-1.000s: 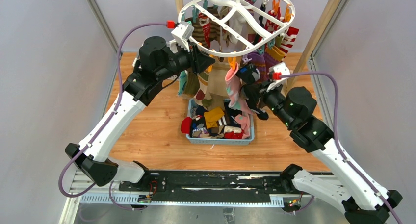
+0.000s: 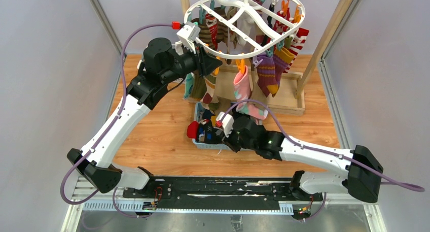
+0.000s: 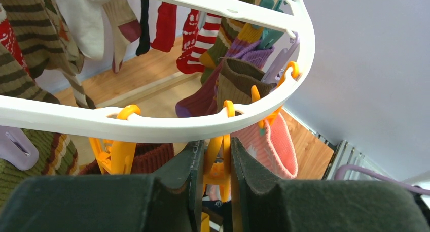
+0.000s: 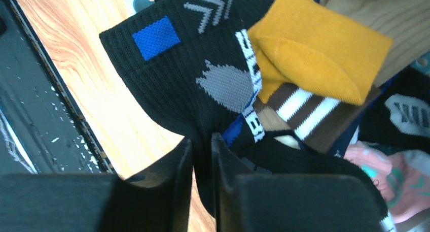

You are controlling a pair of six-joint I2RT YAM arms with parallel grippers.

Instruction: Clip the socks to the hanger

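An orange clip hangs from the white hanger's rim. My left gripper is shut on that clip's lower arms, just below the rim; no sock shows in the clip. Low over the sock basket, my right gripper has its fingers a little apart, with a bunched stretch of a black sock between them. Whether they press on the cloth cannot be told. The sock's cuff, with a blue square, spreads above the fingers in the right wrist view, and more black cloth runs to the lower right.
The blue basket holds several socks, including a mustard one. Pink socks hang close beside the right arm. Another orange clip hangs left of the left gripper. Bare wooden table lies left of the basket.
The right gripper has come down leftward from beside the hanging socks to the basket, bringing the black sock along. My left arm has stayed in place.
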